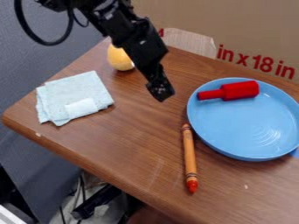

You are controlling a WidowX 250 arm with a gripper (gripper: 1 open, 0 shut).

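The black arm reaches down from the top left, and its gripper (160, 87) hangs over the wooden table in the middle, between a folded pale blue cloth (73, 98) and a blue plate (239, 127). Whether the fingers are open or shut is hard to make out. A red object like a small rolling pin (233, 90) lies on the plate's back part. A large orange crayon (190, 159) lies left of the plate, pointing toward the front. A yellow round object (119, 58) sits at the back, behind the arm.
A cardboard box (239, 35) stands along the back of the table (128, 153). The table's left and front-left edge drops to a grey floor area with dark equipment below. The middle-front of the table, left of the crayon, is clear.
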